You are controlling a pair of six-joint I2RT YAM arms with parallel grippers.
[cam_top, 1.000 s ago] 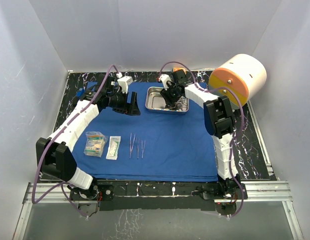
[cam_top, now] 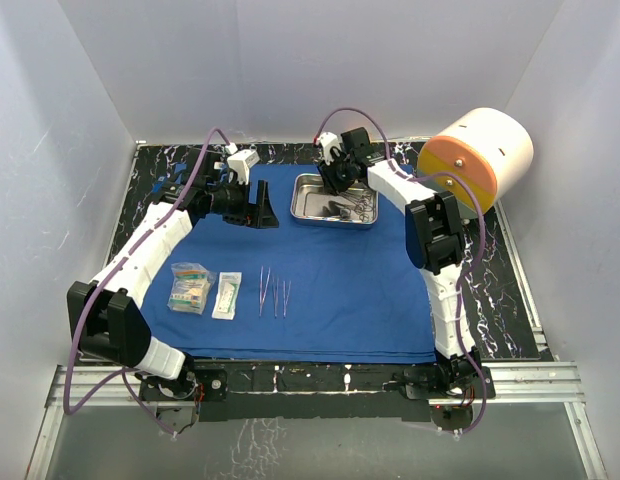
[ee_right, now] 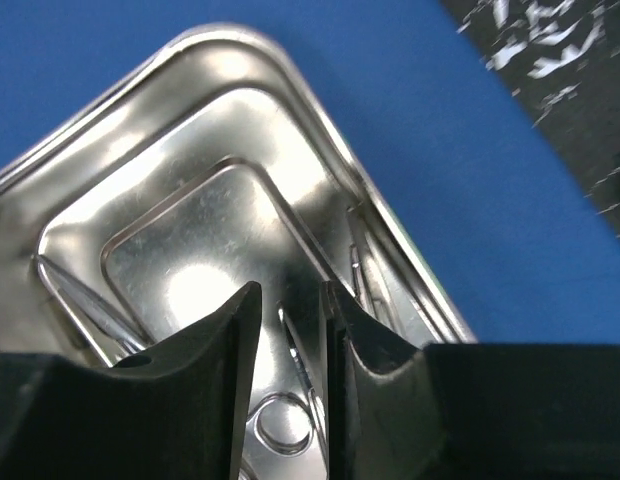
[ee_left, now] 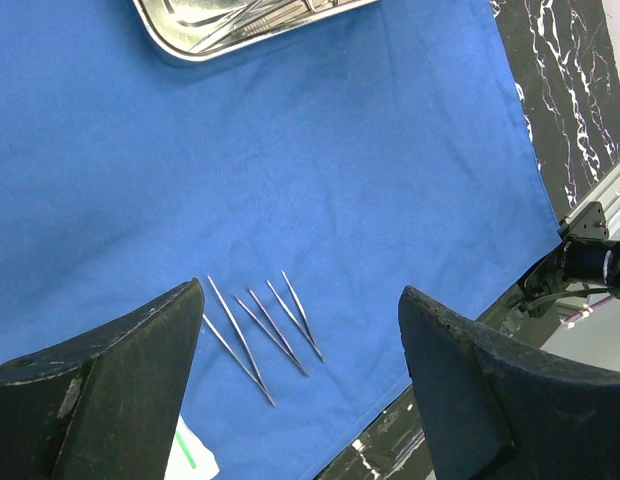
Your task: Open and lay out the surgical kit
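Note:
The metal tray [cam_top: 330, 223] lies at the back of the blue cloth, with several instruments inside. Over it, my right gripper [cam_top: 334, 190] points down. In the right wrist view its fingers [ee_right: 248, 345] stand partly apart; a thin pointed instrument [ee_right: 303, 375] shows in the gap, apparently lying on the tray floor, ungripped. A ringed instrument [ee_right: 283, 424] is partly hidden by the fingers, and another slim tool [ee_right: 90, 300] rests at the left. My left gripper [cam_top: 263, 205] hovers left of the tray, open and empty. Tweezers [ee_left: 238, 340] and slim instruments [ee_left: 280, 335] are on the cloth.
Front left on the cloth are a clear bag [cam_top: 192, 288] of packed supplies and a white packet [cam_top: 227, 296]. An orange-faced cylinder [cam_top: 480, 155] stands at the back right, near the right arm. The cloth's centre and right front [cam_top: 360, 300] are bare.
My right gripper has shifted slightly left and up in the top view, over the tray's back left part. The left arm has hardly moved. The laid-out instruments stay where they were.

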